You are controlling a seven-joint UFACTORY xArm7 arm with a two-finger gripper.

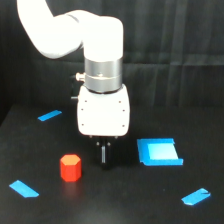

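A red block with a many-sided outline (70,167) rests on the black table, left of the arm's lower end. To the right of that block and apart from it is my gripper (103,154), pointing downward beneath the white hand. Its dark fingers are narrow and blend into the black background, so how far apart they stand is unclear. I make out no object held between them.
A light square edged with blue tape (143,153) lies to the gripper's right. Blue tape strips mark the table at front left (23,188), back left (50,115) and front right (196,197). Most of the black surface is clear.
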